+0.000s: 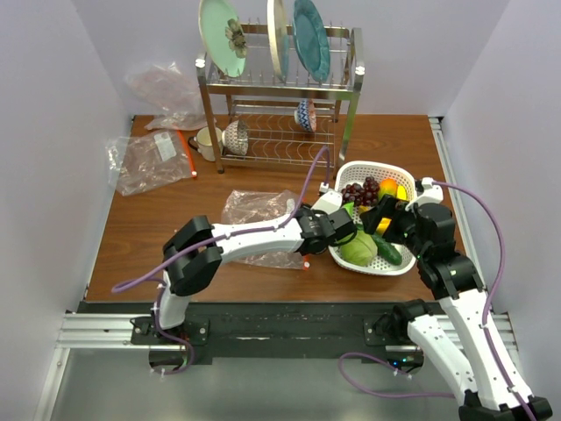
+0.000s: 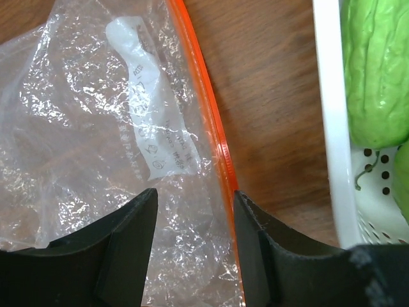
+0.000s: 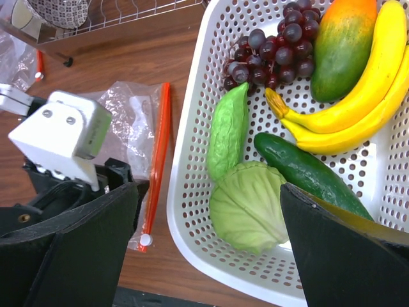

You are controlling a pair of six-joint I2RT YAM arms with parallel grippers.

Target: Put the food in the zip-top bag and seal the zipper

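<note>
A clear zip bag [image 2: 77, 166] with an orange zipper strip [image 2: 211, 115] lies flat on the table, left of the white basket [image 1: 346, 263]. My left gripper is low over the bag's zipper edge, fingers apart, nothing visible between them. The basket holds cabbage [image 3: 246, 208], a cucumber [image 3: 307, 173], a long green vegetable [image 3: 227, 131], bananas [image 3: 345, 137], a mango [image 3: 342, 38] and grapes [image 3: 268, 57]. My right gripper hangs open above the basket, empty.
A steel dish rack [image 1: 280, 153] with plates and bowls stands at the back. Spare bags [image 1: 145, 167] and a mug [image 1: 207, 145] are at the back left. The table's front left is clear.
</note>
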